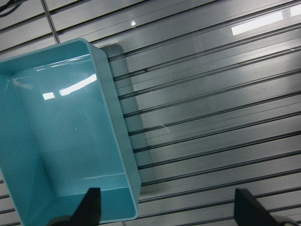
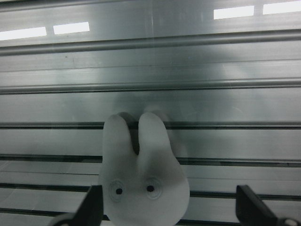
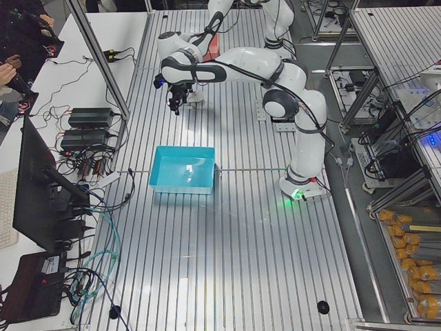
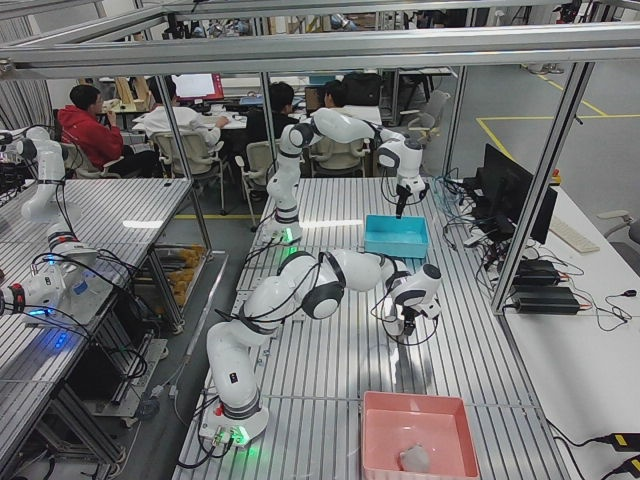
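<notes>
A white object [image 2: 143, 183] with two upright lobes and two dark-centred spots lies on the slatted table, between the fingers of my open right gripper; whether they touch it is unclear. My left gripper stands open above the table beside the teal bin [image 1: 70, 132], which looks empty. In the camera right view, the left arm is the far one, beside that bin, and the right arm is nearer, over the middle of the table.
A pink bin [image 4: 420, 400] holding a grey-white lump [image 4: 415, 458] stands at the near end in the camera right view. Monitors [image 4: 515, 200] and cables line one table edge. The slatted table has clear stretches around the bins.
</notes>
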